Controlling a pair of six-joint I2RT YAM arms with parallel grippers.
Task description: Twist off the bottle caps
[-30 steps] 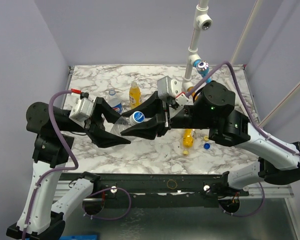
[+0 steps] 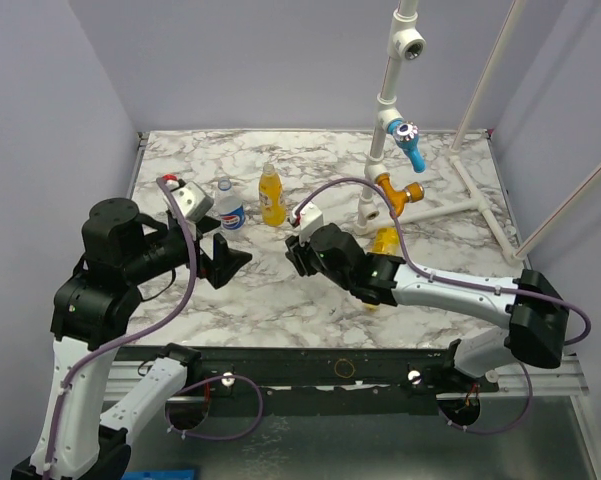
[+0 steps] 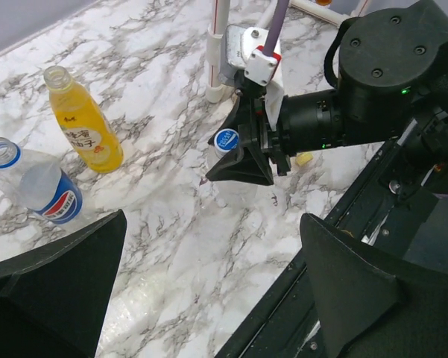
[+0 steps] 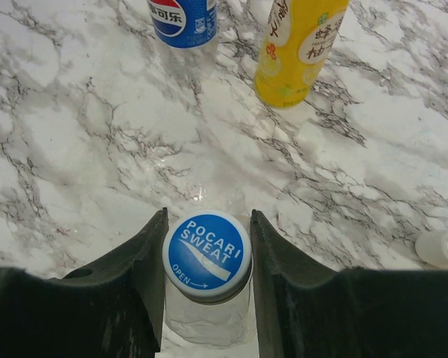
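Observation:
My right gripper (image 2: 294, 257) is low over the middle of the table. Its fingers (image 4: 147, 257) stand on both sides of a clear bottle (image 4: 209, 324) with a blue-topped white cap (image 4: 207, 256). They come right up against the cap's sides; how firmly they press is unclear. That bottle (image 3: 238, 195) looks upright, its base at or close to the tabletop. My left gripper (image 2: 220, 240) is open, apart from it to the left, nothing between its fingers. Behind stand a Pepsi bottle (image 3: 41, 186) and a yellow drink bottle (image 3: 86, 123), whose tops show no coloured cap.
A white pipe rack (image 2: 370, 190) with orange and blue fittings stands at the back right. Another yellow bottle (image 2: 385, 241) lies partly behind my right arm. Marble tabletop (image 2: 250, 315) is free in front, up to the dark front rail (image 2: 280, 365).
My left gripper has opened and drawn up and back from the bottle. My right gripper has gone down with the bottle, turned it upright and now hides its cap from above.

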